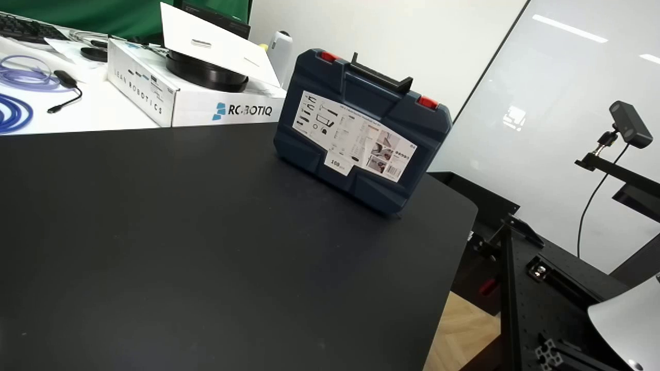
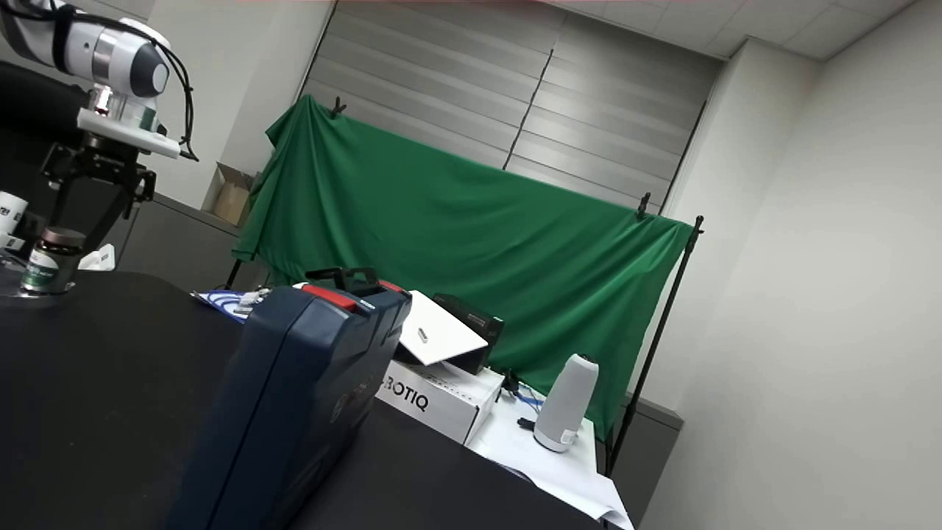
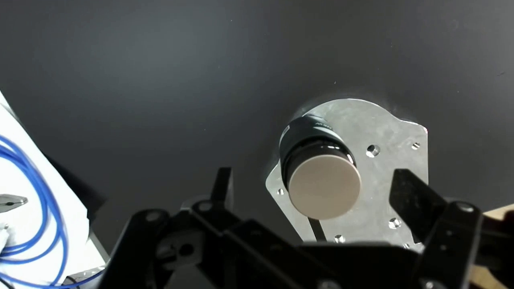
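Note:
A dark jar with a beige-brown lid [image 3: 325, 187] stands on a silver metal plate [image 3: 371, 120] at the table's edge. In the wrist view my gripper is open, one finger [image 3: 222, 185] to the left of the lid and the other to the right, with clear gaps on both sides. Exterior view 2 has the jar [image 2: 48, 265] at the far left, its label partly visible. There my gripper [image 2: 74, 228] points down over it, fingers reaching to about lid height. Exterior view 1 shows neither the gripper nor the jar.
A dark blue tool case [image 1: 365, 133] stands upright on the black table [image 1: 204, 247], whose middle is bare. Behind it, a white Robotiq box [image 1: 142, 89] sits on a white side table. Blue tubing [image 3: 50, 212] lies left of the table in the wrist view.

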